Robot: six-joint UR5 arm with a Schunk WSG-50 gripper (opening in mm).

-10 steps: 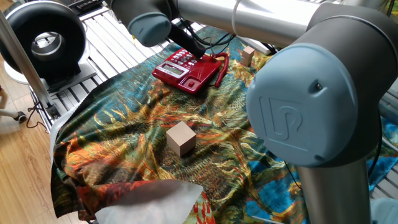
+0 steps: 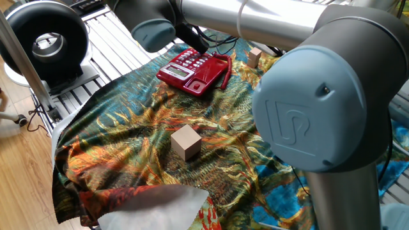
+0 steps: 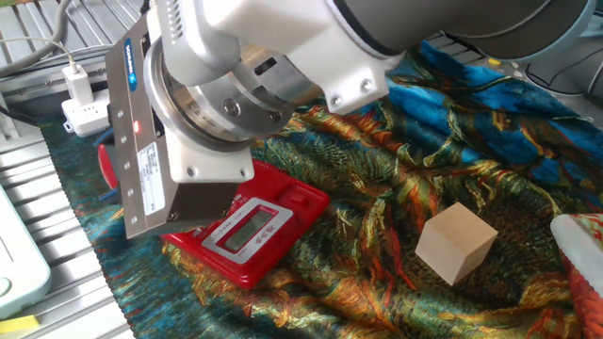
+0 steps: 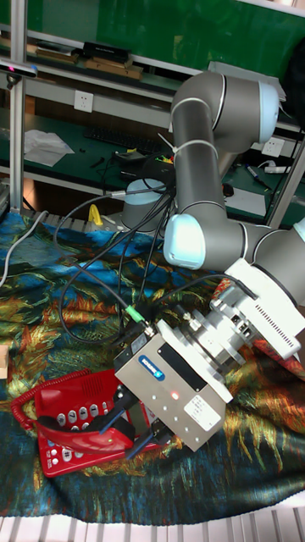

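Note:
A red desk phone (image 2: 193, 71) lies on the patterned cloth, its keypad and display facing up. My gripper (image 4: 124, 435) is over it, tilted, in the third exterior view. A dark red handset (image 4: 81, 439) runs between its dark blue fingers (image 4: 113, 418), above the keys. The gripper appears shut on the handset, though the contact itself is shaded. From the second view, the gripper's body covers the keypad side of the phone, and a red end of the handset (image 3: 106, 167) shows beside it. The first view shows the handset as a dark bar (image 2: 195, 39), with the red cord near its end.
One wooden cube (image 2: 186, 142) sits on the cloth well away from the phone; a smaller wooden block (image 2: 254, 57) lies near the phone's cord. Rumpled folds (image 2: 153, 207) rise at the cloth's front edge. Black cables (image 4: 108, 289) hang around the arm.
In the first view the dark handset bar has shifted slightly up and left, and the arm's end has moved slightly down. The phone base and the wooden blocks stay put.

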